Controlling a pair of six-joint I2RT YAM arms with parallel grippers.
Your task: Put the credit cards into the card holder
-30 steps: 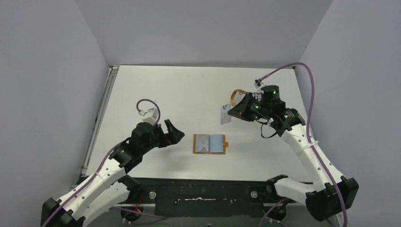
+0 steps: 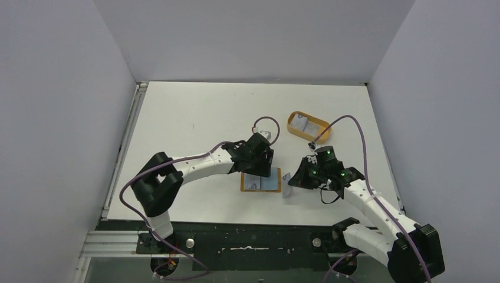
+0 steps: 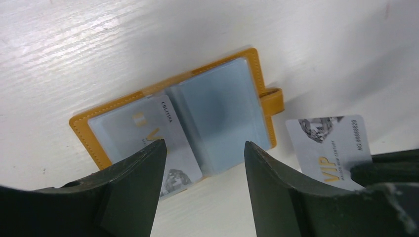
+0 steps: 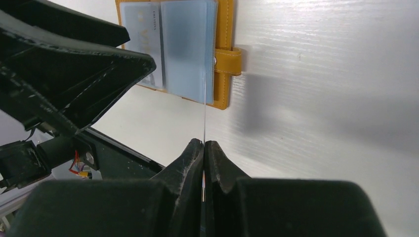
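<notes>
The tan card holder lies open on the table, a VIP card in its left pocket and a pale blue right side. My left gripper is over the holder, part open, with no card between its fingertips. My right gripper is shut on a thin upright card, seen edge-on in the right wrist view, just right of the holder. In the left wrist view that card shows VIP lettering.
An orange tray with cards stands at the back right. The back left of the white table is clear. Grey walls bound both sides.
My left gripper has swung right from the left side to over the holder. My right gripper has brought its card down and forward to beside the holder.
</notes>
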